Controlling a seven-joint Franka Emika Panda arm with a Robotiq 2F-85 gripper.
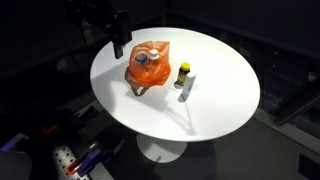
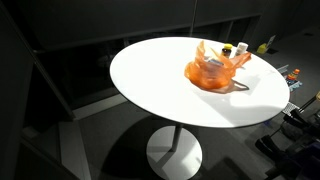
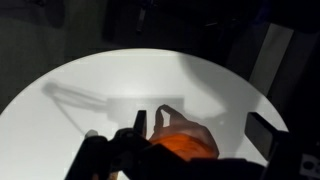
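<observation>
An orange plastic bag (image 1: 148, 70) rests on the round white table (image 1: 215, 120), and a white-capped bottle (image 1: 154, 54) and a blue-topped item (image 1: 141, 59) show at its open top. Beside the bag stand a dark bottle with a yellow cap (image 1: 183, 73) and a pale slim container (image 1: 187, 88), both upright. My gripper (image 1: 119, 49) hangs above the table's edge, near the bag and apart from it. In the wrist view the dark fingers (image 3: 265, 135) stand apart, with the orange bag (image 3: 185, 145) below them, partly hidden. Nothing shows held.
Bare tabletop (image 2: 150, 70) extends widely around the bag. One central pedestal (image 2: 174, 150) carries the table. Beyond the table in exterior view 2, a yellow bottle (image 2: 263, 48) and several small orange items stand on another surface.
</observation>
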